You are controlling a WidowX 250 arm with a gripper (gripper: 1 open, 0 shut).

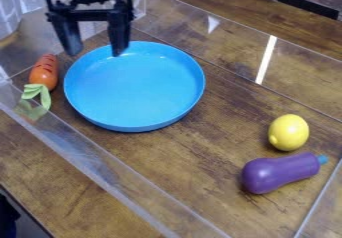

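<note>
My gripper (pixel 95 38) hangs open over the back-left rim of a blue plate (pixel 134 90), its dark fingers slightly blurred. Just left of the plate lies an orange toy carrot (pixel 44 74) with green leaves pointing toward the front. At the right are a yellow lemon (pixel 289 132) and, in front of it, a purple toy eggplant (pixel 281 173).
The wooden table (pixel 201 182) is bare in the front middle and at the back right. Clear panels edge the workspace along the left and right.
</note>
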